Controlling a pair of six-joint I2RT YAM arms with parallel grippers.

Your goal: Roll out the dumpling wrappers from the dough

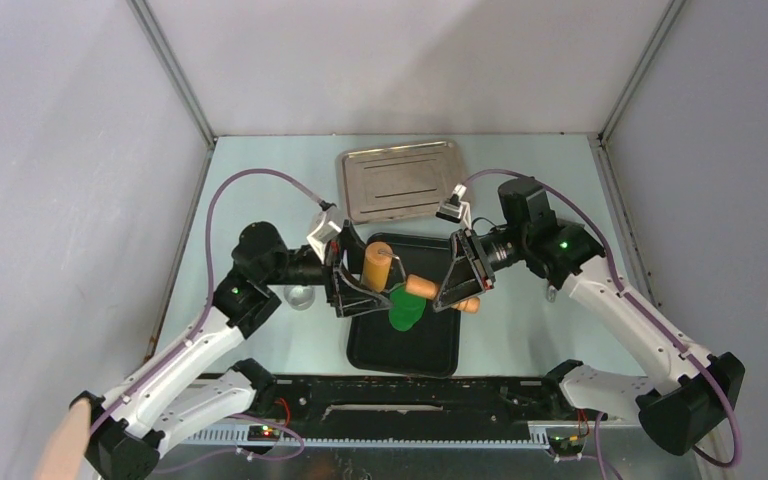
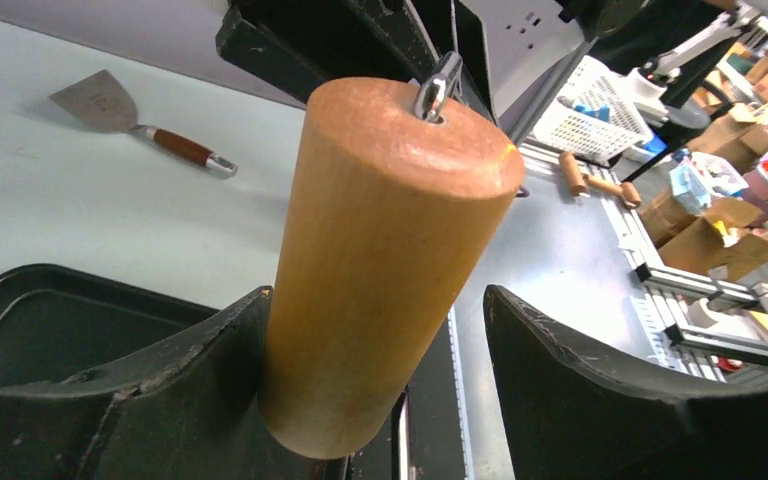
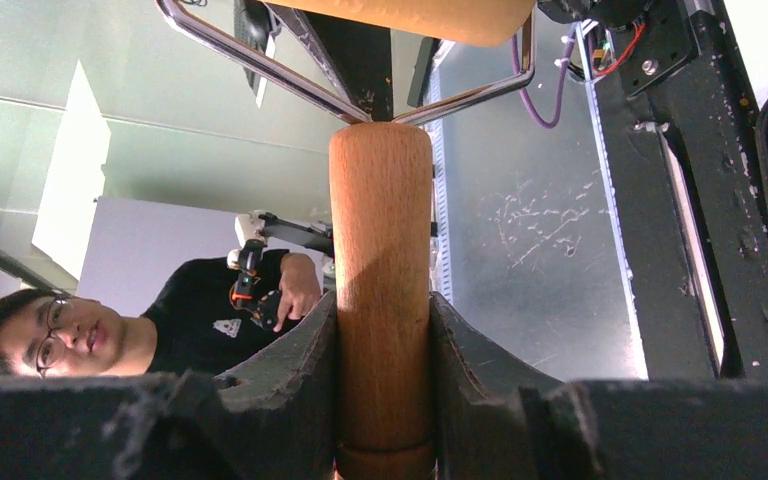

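A wooden rolling pin with a metal frame is held over the black tray [image 1: 380, 352]. My right gripper is shut on its handle [image 3: 380, 200]. The pin's thick roller [image 2: 380, 260] sits between the fingers of my left gripper, which stands open around its lower end. In the top view the roller [image 1: 377, 265] is beside that gripper's fingers. A flattened green piece of dough [image 1: 406, 314] lies in the tray beneath, partly hidden by the pin.
A steel tray [image 1: 400, 170] lies behind the black tray. A spatula [image 2: 100, 105] lies on the table [image 1: 260, 190], partly hidden in the top view. A small glass dish [image 1: 300, 298] is beside my left arm. A person appears in the right wrist view.
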